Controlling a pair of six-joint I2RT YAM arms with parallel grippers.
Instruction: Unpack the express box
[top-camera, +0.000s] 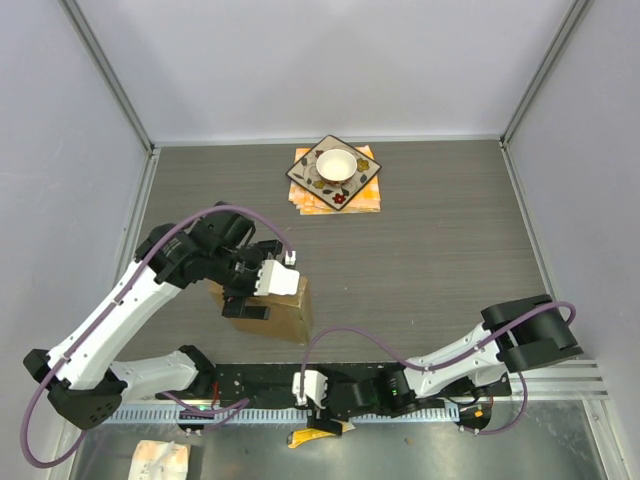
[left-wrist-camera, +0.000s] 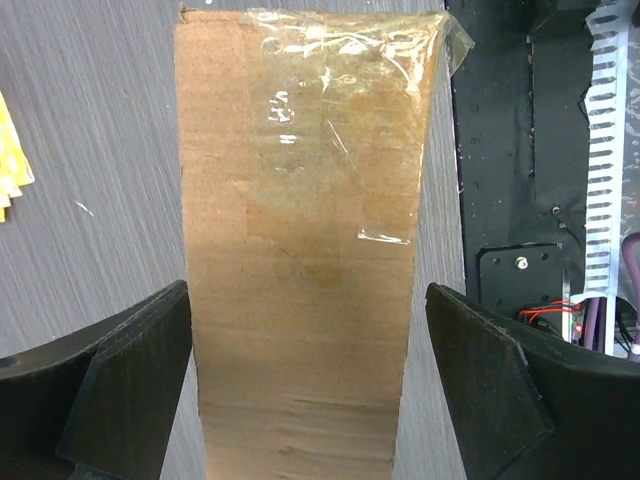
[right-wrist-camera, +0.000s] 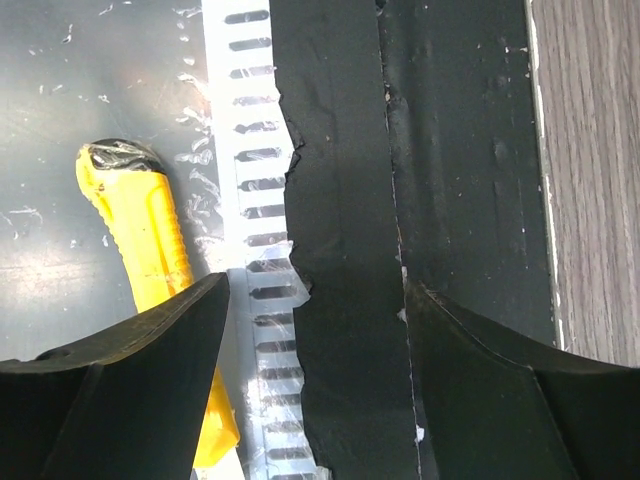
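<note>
A taped cardboard box (top-camera: 280, 320) stands at the left of the table. My left gripper hangs open over its top (left-wrist-camera: 300, 180), one finger to either side of the cardboard. A yellow box cutter (right-wrist-camera: 140, 230) lies on the grey metal surface along the front edge, beside a slotted white strip (right-wrist-camera: 250, 140). My right gripper is low over it, open, with the cutter under its left finger in the right wrist view and partly hidden.
At the back, a patterned tray (top-camera: 310, 173) with a white bowl (top-camera: 336, 160) sits on orange checked cloth (top-camera: 365, 200). The right and middle of the table (top-camera: 430, 250) are clear. A folded cloth (top-camera: 158, 465) lies at the front left.
</note>
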